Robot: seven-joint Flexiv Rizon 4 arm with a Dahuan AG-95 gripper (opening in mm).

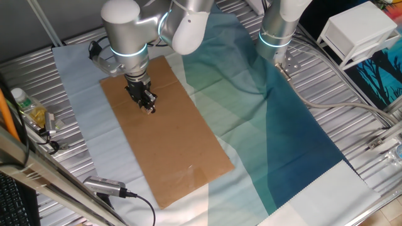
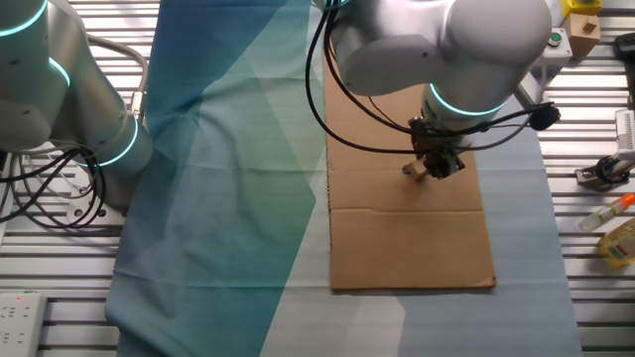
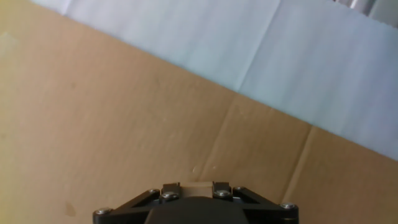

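Observation:
My gripper points down over the upper part of a brown cardboard sheet. In exterior view 2 a small tan, wood-coloured block shows at the tips of the gripper. Along the bottom edge of the wrist view, the gripper has its two dark fingers a little apart, with the pale tan block filling the space between them. Most of the block is hidden by the gripper, and whether it touches the cardboard cannot be told.
The cardboard lies on a blue, green and white cloth. The base of my arm stands at the back. A grey camera with a cable is at the front left, bottles at the left edge. The cardboard's lower half is clear.

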